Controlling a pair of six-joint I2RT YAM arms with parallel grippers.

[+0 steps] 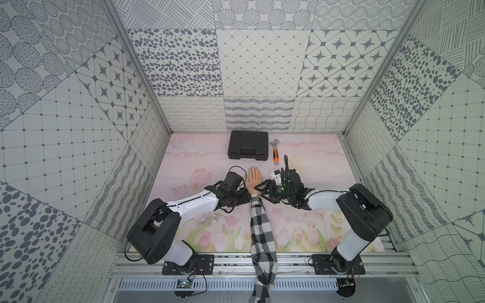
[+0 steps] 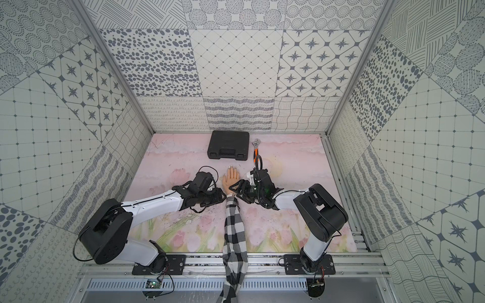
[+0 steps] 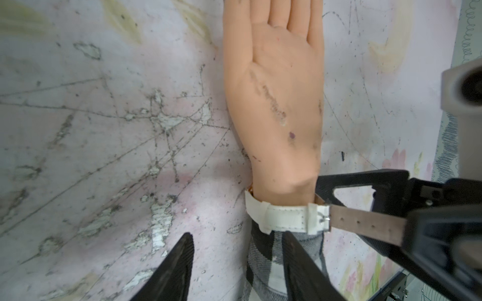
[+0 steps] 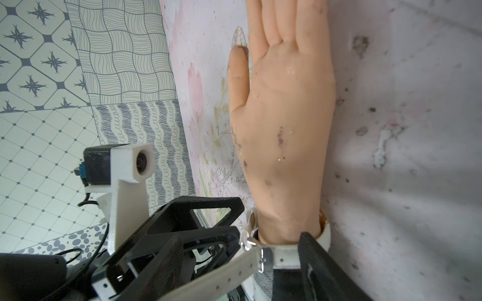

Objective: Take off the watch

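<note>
Around the wrist of a model hand [image 3: 286,100] sits the watch's white strap [image 3: 288,219], just above a checked sleeve. In the left wrist view, the strap's tail [image 3: 369,224] runs from the buckle to the right, close by the right gripper. In the right wrist view, a holed strap tail [image 4: 221,273] stretches down-left from the buckle [image 4: 253,245]. My left gripper is part open at the wrist, its gap over the table left of the sleeve. Open, my right gripper straddles the strap from the other side. Whether the strap touches a finger is unclear.
Behind the hand stand a black case [image 1: 248,145] and an orange-handled wrench [image 1: 275,151]. The sleeved arm [image 1: 262,227] runs to the front edge. Both grippers are close together at the wrist; the table's outer sides are clear.
</note>
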